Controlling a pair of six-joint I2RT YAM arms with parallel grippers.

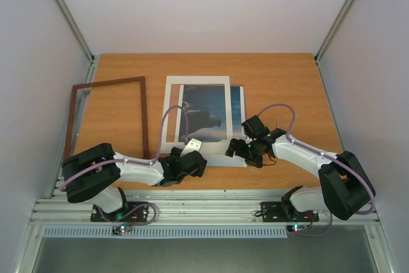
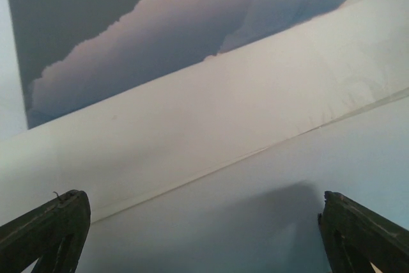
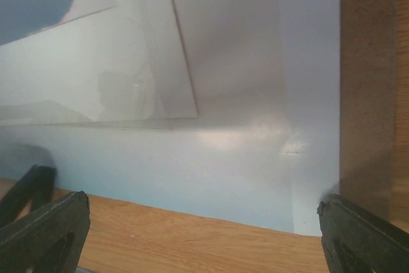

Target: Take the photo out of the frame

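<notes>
The dark blue photo (image 1: 203,108) shows through the opening of a white mat (image 1: 197,80) in the middle of the table. Under the mat, a pale smooth sheet (image 1: 225,160) sticks out along the front and right sides. My left gripper is open over the front-left part of this sheet, the mat's front edge (image 2: 192,139) crossing ahead of its fingers. Nothing is between them. At the sheet's front-right corner, my right gripper also stands open and empty, the mat's corner (image 3: 169,91) lying ahead of it to the left.
The empty brown wooden frame (image 1: 144,110) lies at the left of the table, its near side partly behind the left arm. A brown strip (image 3: 367,94) runs along the sheet's right edge. The table's right and back areas are bare.
</notes>
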